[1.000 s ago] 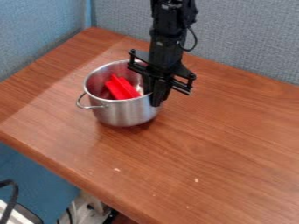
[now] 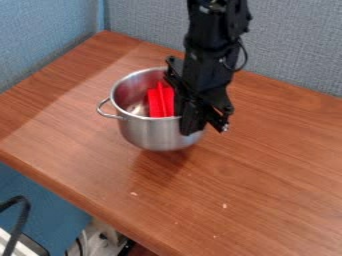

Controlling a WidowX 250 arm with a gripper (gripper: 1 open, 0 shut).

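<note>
A steel pot [image 2: 147,133] with a loop handle stands on the wooden table, left of centre. Inside it lie red pieces [image 2: 160,98]. My black gripper [image 2: 194,123] is at the pot's right rim, its lower part in front of or against the rim. Its fingertips are dark and overlap the pot, so whether anything is between them is hard to see.
The bare table [image 2: 267,170] is clear to the right and front. Grey padded walls [image 2: 294,45] border the back and left. Cables and white items lie below the table's lower-left edge.
The pot has shifted a little right and toward the camera since about a second ago, along with my gripper, which now hangs lower in view.
</note>
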